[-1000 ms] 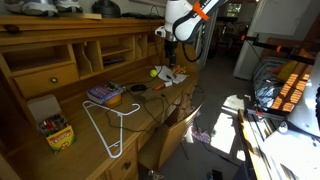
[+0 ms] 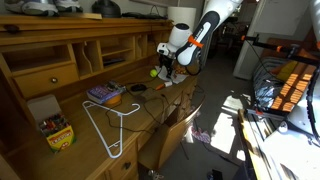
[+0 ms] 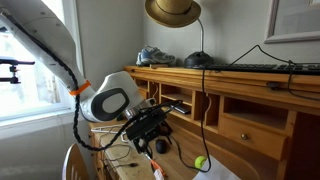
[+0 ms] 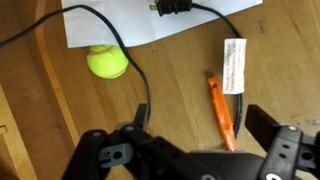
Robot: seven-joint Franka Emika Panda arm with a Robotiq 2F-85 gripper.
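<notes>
My gripper stands open above the wooden desk, with one finger at each lower side of the wrist view. Between and beyond the fingers lies a slim orange tool [image 4: 220, 110], its lower end close to the gripper's body in that view. A white tag-like piece [image 4: 234, 66] is beside the tool's upper end. To the left sits a yellow-green tennis ball [image 4: 107, 61], partly crossed by a black cable [image 4: 132, 62]. A white sheet [image 4: 160, 22] is at the top. Nothing shows held between the fingers.
A white hanger [image 2: 110, 128], a purple-and-orange item [image 2: 106, 93] and a crayon-like box [image 2: 56, 130] occupy the desk's nearer part. Wooden cubbies [image 2: 50, 75] line its back. A hanging cable [image 3: 203, 90] passes close to the arm in exterior view 2.
The white arm at the far end of the desk has come down and leans further toward the desktop. Objects on the desk look unmoved.
</notes>
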